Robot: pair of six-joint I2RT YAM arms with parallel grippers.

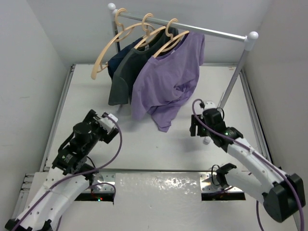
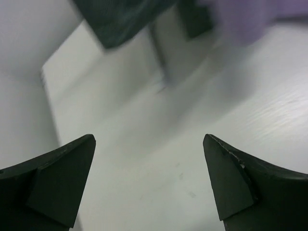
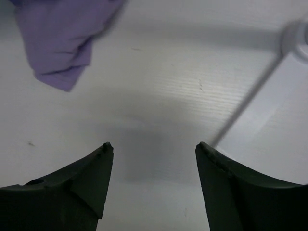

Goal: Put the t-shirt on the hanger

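The purple t-shirt hangs on a wooden hanger, which is hooked over the rack's rail; its lower corner droops close to the white table. In the right wrist view, that purple corner shows at the upper left. My left gripper stands open at the left, below and apart from the shirts, with nothing between its fingers. On the right, my right gripper is apart from the t-shirt, with a gap between its fingers and only bare table behind.
The silver rail runs along the top of the rack, whose right post stands behind my right gripper. A dark green shirt and a dark navy shirt hang left of the purple one. The table's front middle is clear.
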